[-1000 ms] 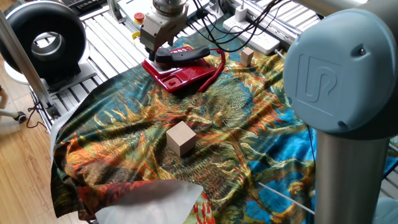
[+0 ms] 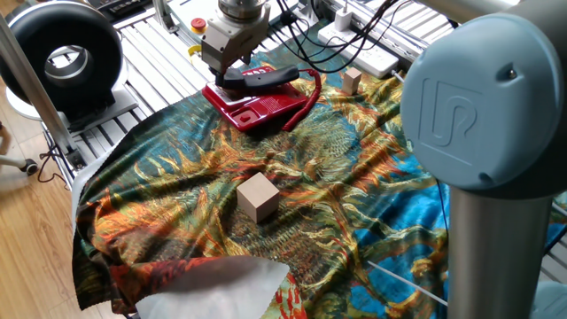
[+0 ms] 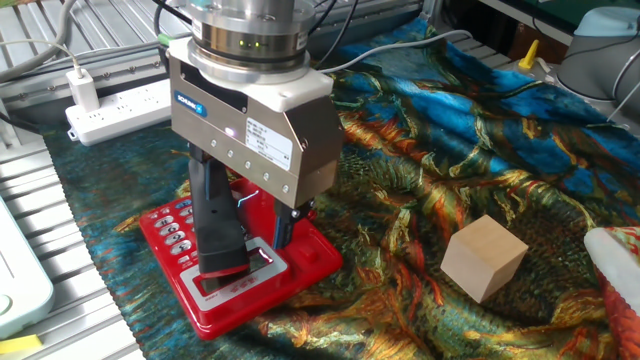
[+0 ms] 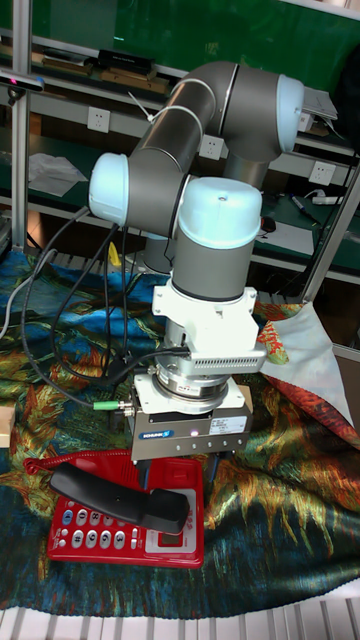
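Note:
A red desk phone [image 3: 318,258] with silver keys lies on the patterned cloth. Its black handset [image 3: 215,228] is off its usual seat and slants across the phone's body; from the side [image 2: 266,81] it looks raised above the base. My gripper [image 3: 243,225] points down over the phone, open, its two fingers wide apart. One finger [image 3: 284,228] stands clear of the handset, with a visible gap; the other is partly hidden behind the handset, and whether it touches cannot be told. In the third view the gripper [image 4: 177,480] stands just behind the handset's end.
A wooden cube [image 2: 258,197] rests on the cloth [image 2: 177,213] in the open middle, and a smaller wooden block [image 2: 352,81] lies near the white power strip [image 2: 368,55]. The phone's coiled red cord [image 2: 310,99] loops beside it. Dark cables [image 2: 341,58] hang near the arm.

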